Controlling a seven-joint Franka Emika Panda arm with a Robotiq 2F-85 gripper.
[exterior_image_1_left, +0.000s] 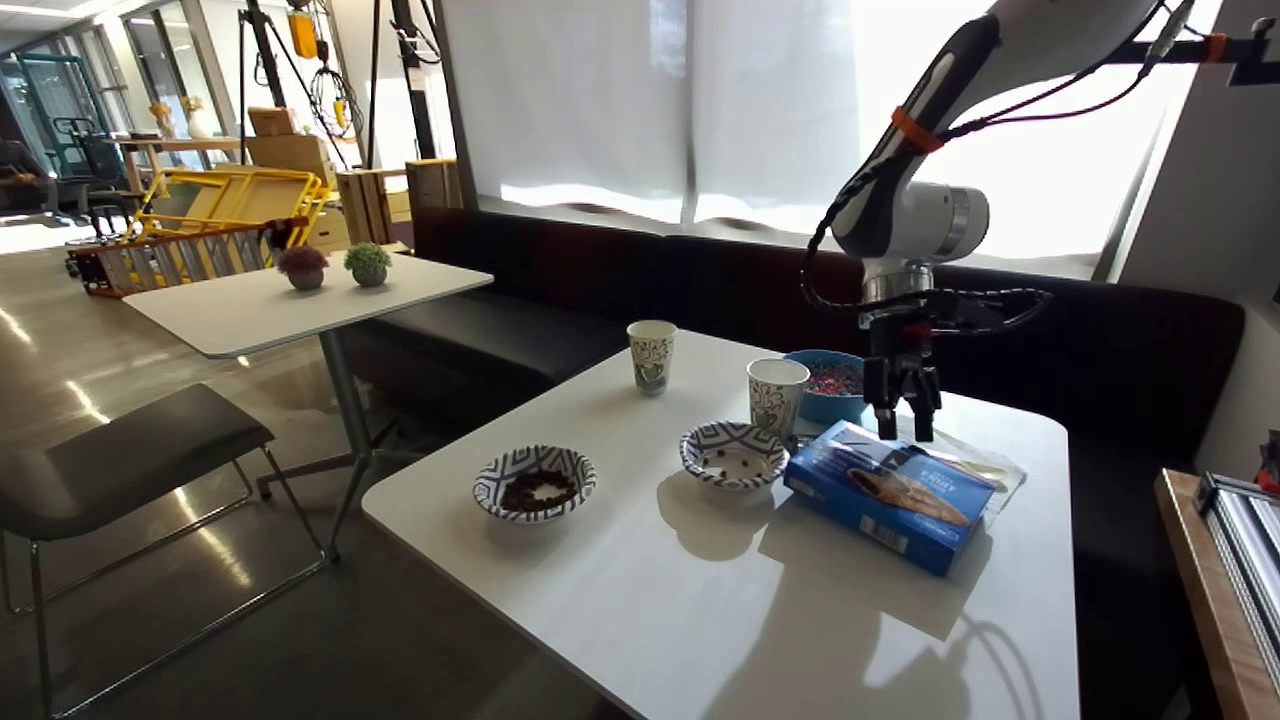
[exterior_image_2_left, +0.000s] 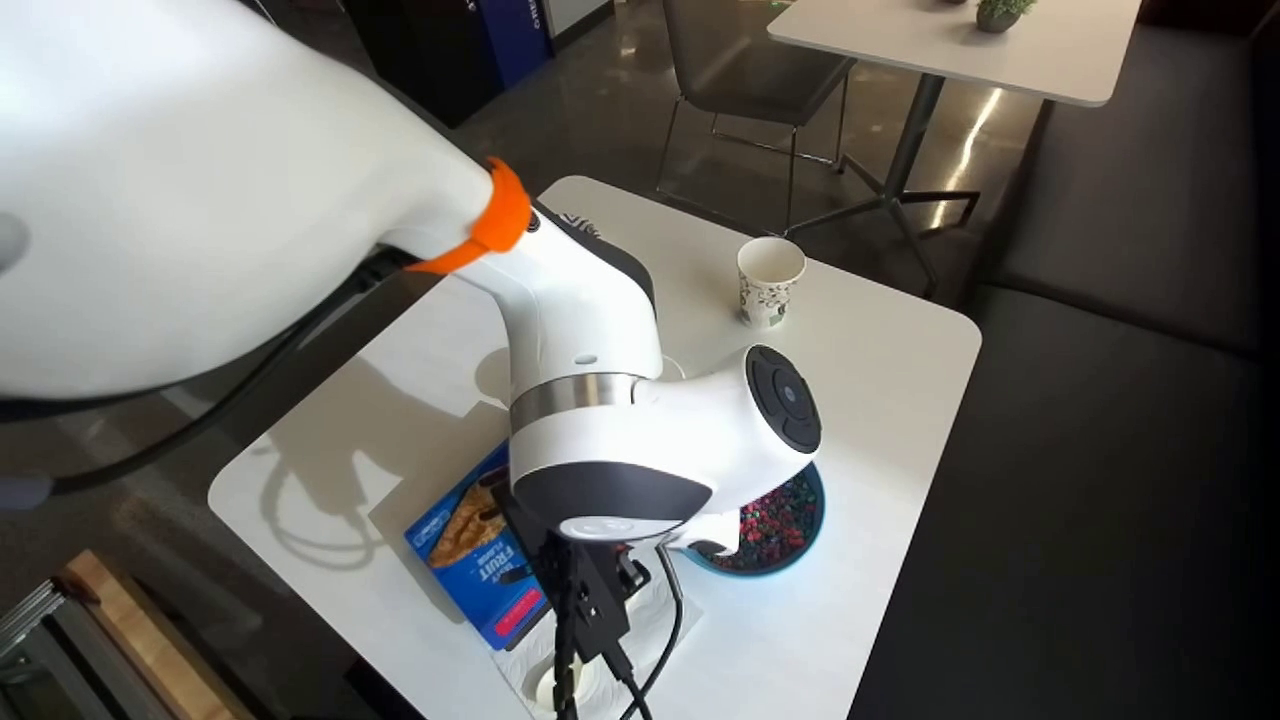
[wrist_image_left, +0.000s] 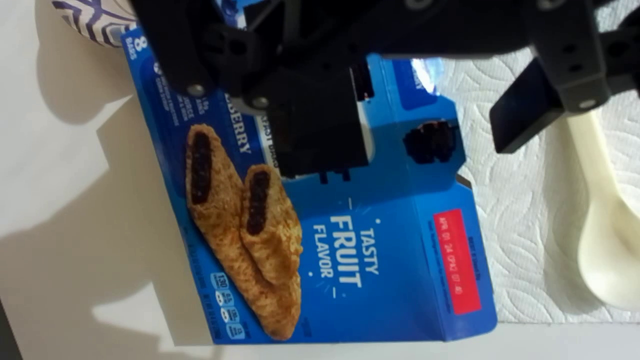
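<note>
A blue box of fruit bars (exterior_image_1_left: 890, 492) lies flat on the white table, printed face up. Above its back edge hangs my gripper (exterior_image_1_left: 906, 428), pointing down. In the wrist view its dark fingers (wrist_image_left: 523, 111) stand wide apart, with the box (wrist_image_left: 384, 258) below and nothing held between them. The end flap of the box reaches over a white paper towel, where a cream spoon (wrist_image_left: 609, 255) rests. Exterior view 2 shows the box (exterior_image_2_left: 474, 540) partly covered by the arm, which hides the fingertips there.
Left of the box sits a patterned bowl (exterior_image_1_left: 734, 456) with a few dark bits; another bowl (exterior_image_1_left: 534, 484) holds more of them. Two paper cups, a near one (exterior_image_1_left: 777, 394) and a far one (exterior_image_1_left: 651, 356), stand behind. A blue bowl (exterior_image_2_left: 819, 510) holds red and dark pieces. The front of the table is clear.
</note>
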